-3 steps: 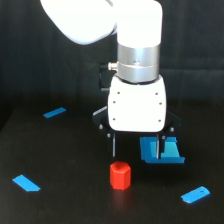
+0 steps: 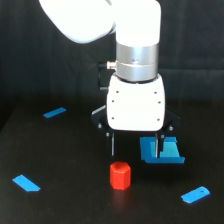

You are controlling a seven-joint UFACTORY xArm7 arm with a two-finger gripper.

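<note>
A red hexagonal block [image 2: 120,175] stands upright on the dark table, in the lower middle of the view. My gripper [image 2: 136,149] hangs pointing down above and behind it. Its two thin dark fingers are spread wide apart with nothing between them. The block shows below the left finger, with no contact that I can make out. Partly hidden behind the right finger is a blue square tray [image 2: 176,159] with a lighter blue inside.
Blue tape strips lie at the lower left [image 2: 26,184], the upper left [image 2: 55,113] and the lower right [image 2: 195,195]. The table to the left of the block is otherwise bare. A dark curtain [image 2: 30,60] hangs at the back.
The arm and gripper have shifted very slightly left. The red block and blue tray are where they were.
</note>
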